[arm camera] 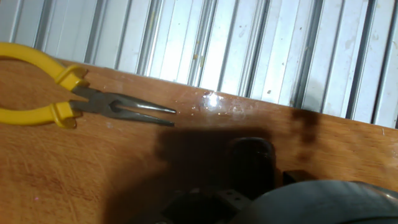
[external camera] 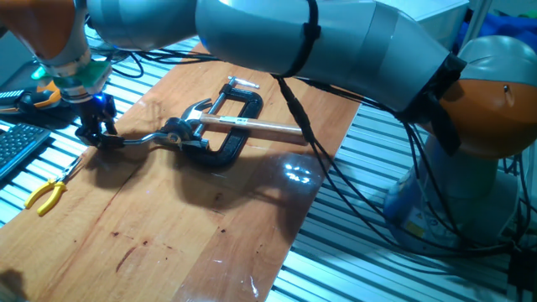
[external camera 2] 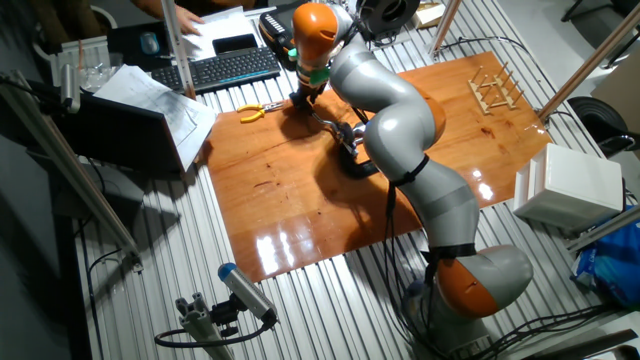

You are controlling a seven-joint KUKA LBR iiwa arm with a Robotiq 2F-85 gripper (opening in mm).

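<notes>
In exterior view 1, my gripper (external camera: pixel 96 139) is low over the table's left part, at the dark end of a curved metal tool (external camera: pixel 147 137). The tool's other end reaches a black C-clamp (external camera: pixel 250 109) and a hammer with a wooden handle (external camera: pixel 260 127). Yellow-handled pliers (external camera: pixel 54 191) lie near the table edge, apart from the gripper. In the wrist view the pliers (arm camera: pixel 102 102) show at left, and a dark rounded piece (arm camera: pixel 252 163) lies in shadow by my partly visible fingers. Whether the fingers grip the tool cannot be made out.
The wooden table (external camera: pixel 159 243) has wide clear room toward its front. A keyboard (external camera 2: pixel 222 73) lies beyond the table edge. A small wooden peg rack (external camera 2: pixel 494 92) stands on the far right part. Loose cables (external camera: pixel 352 201) hang below my arm.
</notes>
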